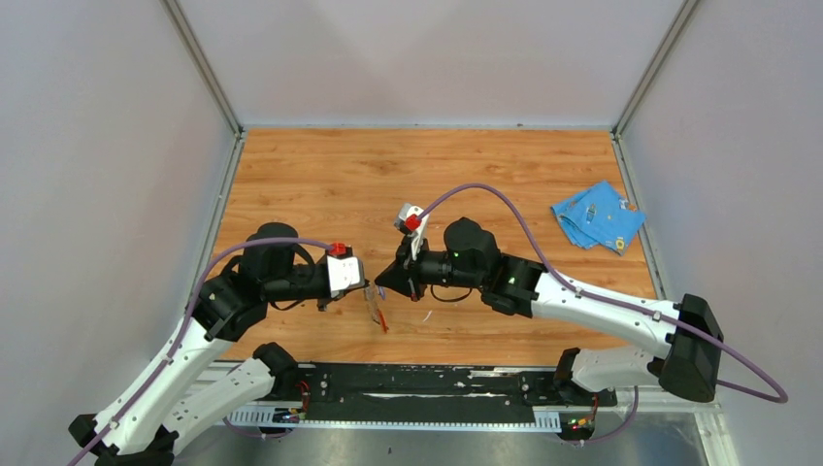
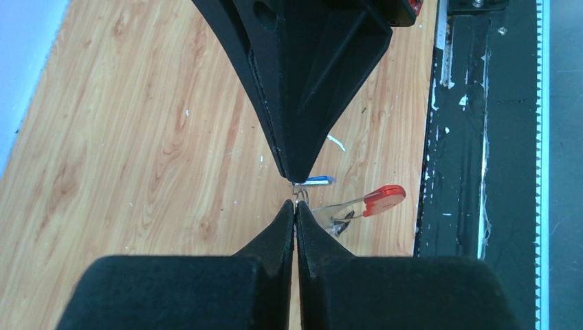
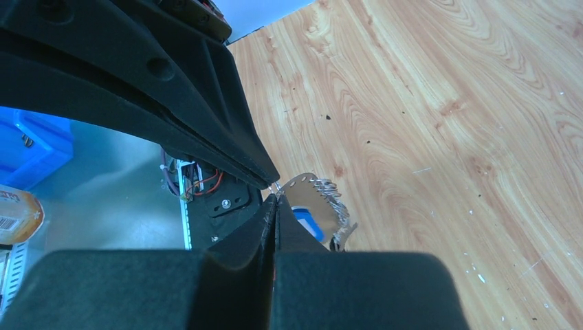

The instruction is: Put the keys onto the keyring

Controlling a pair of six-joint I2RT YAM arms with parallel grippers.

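Both grippers meet tip to tip above the table, left of its middle. My left gripper [image 1: 366,284] is shut on a thin metal keyring [image 2: 302,195]; a silver key with a red head [image 2: 383,200] and a small dark metal piece [image 2: 342,224] hang below. Opposite it, my right gripper [image 1: 379,283] is shut at the thin metal ring, with a blue piece hanging below its fingertips. The blue piece [image 3: 307,223] shows in front of the hanging metal in the right wrist view. Whether the ring passes through the blue piece's hole, I cannot tell.
A folded blue cloth [image 1: 599,216] with small items on it lies at the right of the wooden table [image 1: 427,160]. A small white scrap [image 1: 428,316] lies below the right gripper. The back of the table is clear.
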